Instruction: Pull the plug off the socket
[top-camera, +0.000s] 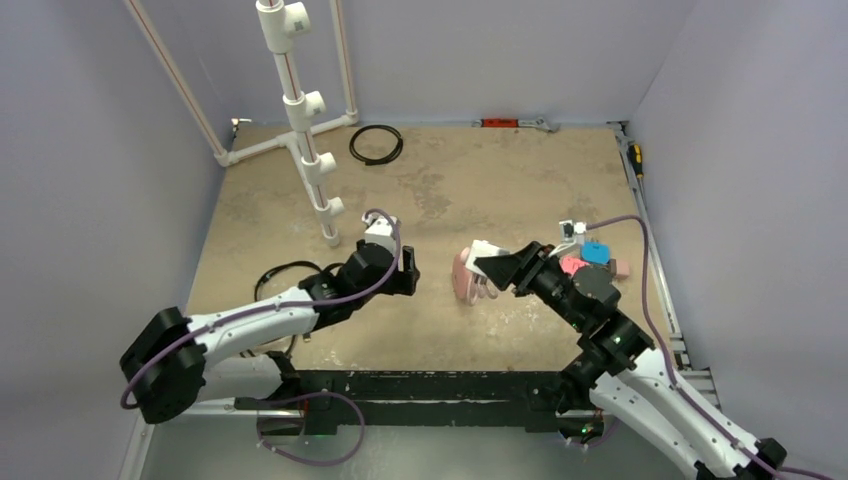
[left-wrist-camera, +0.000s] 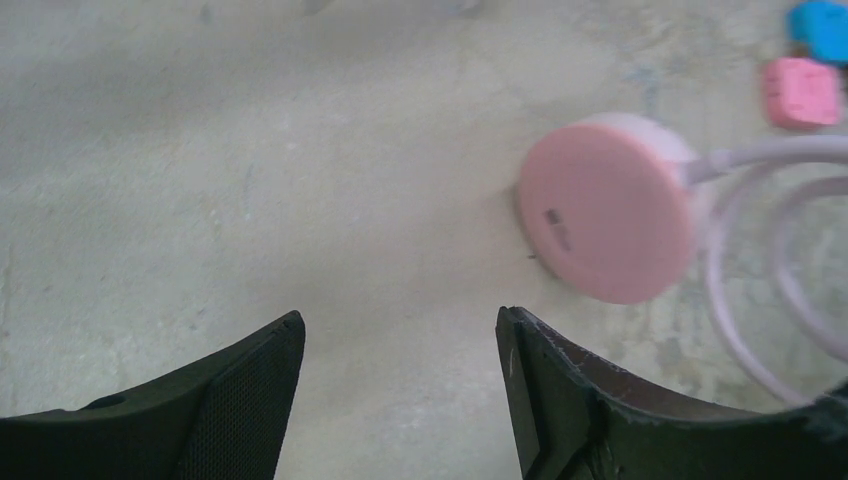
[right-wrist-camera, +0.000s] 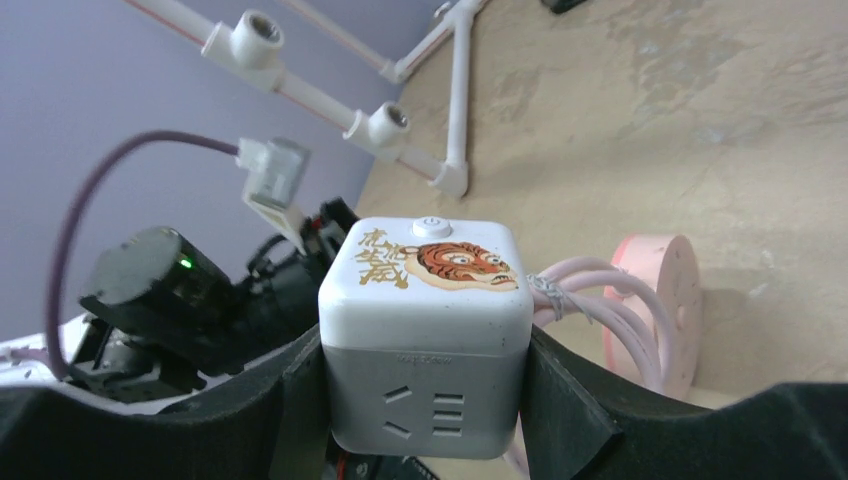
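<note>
The white cube socket (right-wrist-camera: 424, 300) with a tiger print is held in my right gripper (top-camera: 497, 264), shut on it. Its visible outlet face is empty in the right wrist view. A round pink plug (left-wrist-camera: 600, 210) with coiled pale cable (right-wrist-camera: 620, 310) lies beside and below the socket, on the worktop (top-camera: 440, 190). My left gripper is open with bare worktop between its fingers, left of the pink plug, apart from the socket.
A white pipe frame (top-camera: 310, 165) stands at the back left. Black cables (top-camera: 375, 158) lie at the back and front left. Pink and blue blocks (top-camera: 595, 253) sit at the right. The back middle is clear.
</note>
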